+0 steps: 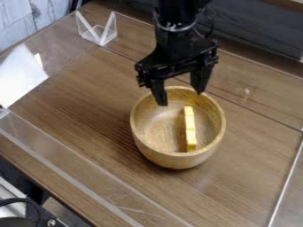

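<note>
A wooden bowl (155, 133) sits on the brown table, holding a pale yellow bar (190, 129) that stands slanted lengthwise on its right side. My black gripper (179, 89) is over the back of the bowl with its two fingers apart and nothing between them, higher up than the bar.
Bare table (83, 106) surrounds the bowl. A clear plastic object (97, 30) stands at the back left, a white sheet (17, 74) lies at the left edge, and a black cable (21, 206) is at the lower left.
</note>
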